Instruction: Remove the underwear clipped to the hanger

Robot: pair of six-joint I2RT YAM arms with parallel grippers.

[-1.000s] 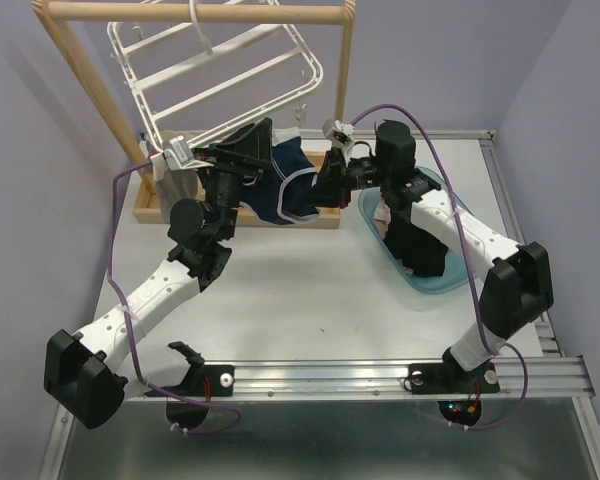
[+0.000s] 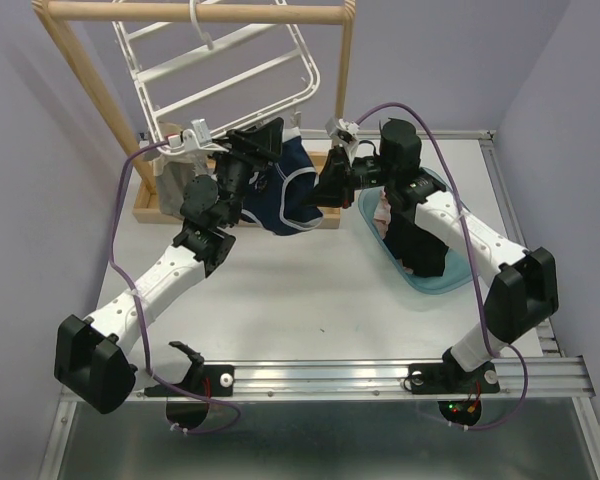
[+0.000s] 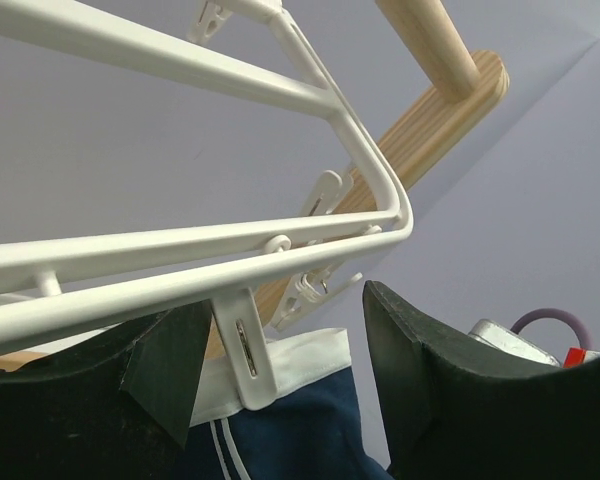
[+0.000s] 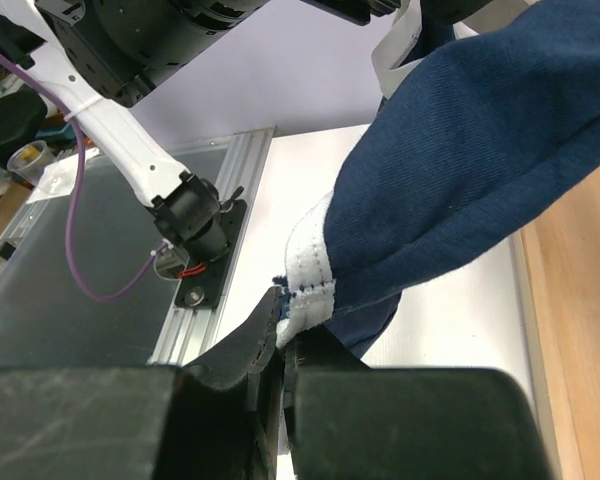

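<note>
Navy underwear with white trim (image 2: pixel 280 197) hangs below the white hanger (image 2: pixel 195 68) in the top view. A white clip (image 3: pixel 245 350) on the hanger's bar overlaps its white waistband in the left wrist view. My left gripper has its fingers apart on either side of that clip; whether both press on something does not show. My right gripper is shut on the white-edged hem of the underwear (image 4: pixel 470 160), pulling the cloth taut. In the top view the left gripper covers part of the waistband.
The hanger hangs from a wooden rack (image 2: pixel 230 13), whose base (image 2: pixel 146 203) stands at the back. A blue basket (image 2: pixel 435 285) holding dark and pinkish cloth lies to the right. The white table (image 2: pixel 280 300) in front is clear.
My left gripper has shifted slightly to the right. The hanger has swung and tilted a little. My right gripper has barely moved and keeps hold of the hem.
</note>
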